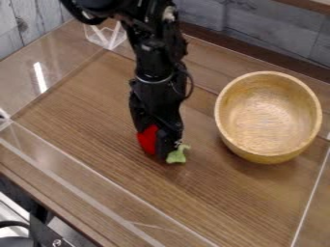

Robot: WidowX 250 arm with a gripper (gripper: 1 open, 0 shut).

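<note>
The black gripper point(157, 130) is lowered to the table in the middle of the view, its fingers over a red object point(149, 140) with a light green part point(178, 154) poking out at the right, perhaps a strawberry or toy vegetable. The gripper hides much of the object. The fingers appear to stand apart around it; whether they touch it is unclear.
A large light wooden bowl point(267, 116) sits on the table point(91, 183) to the right of the gripper. A clear plastic item point(106, 31) is at the back left. The front and left of the table are clear.
</note>
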